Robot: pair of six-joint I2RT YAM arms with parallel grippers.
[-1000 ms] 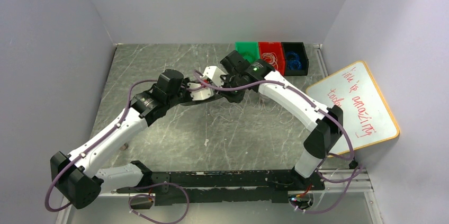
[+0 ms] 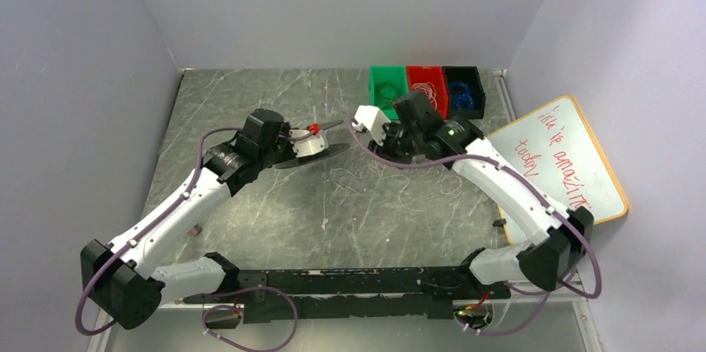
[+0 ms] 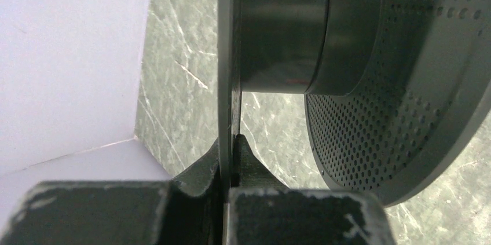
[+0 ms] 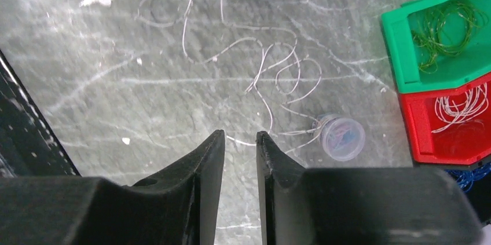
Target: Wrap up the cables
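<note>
A dark grey spool with perforated flanges fills much of the left wrist view; my left gripper is shut on its flange edge. In the top view it is held above the table's middle. Below, a tangled white cable lies spread on the marble table. My right gripper hangs above that cable, its fingers slightly apart with nothing seen between them. A small clear cup stands among the cable's loops at the right in the right wrist view.
Green, red and black bins with cables stand at the back right. A whiteboard leans at the right side. The left part of the table is largely clear.
My right arm has moved rightward, away from the spool and left gripper, which were beside it earlier. The left arm has hardly moved.
</note>
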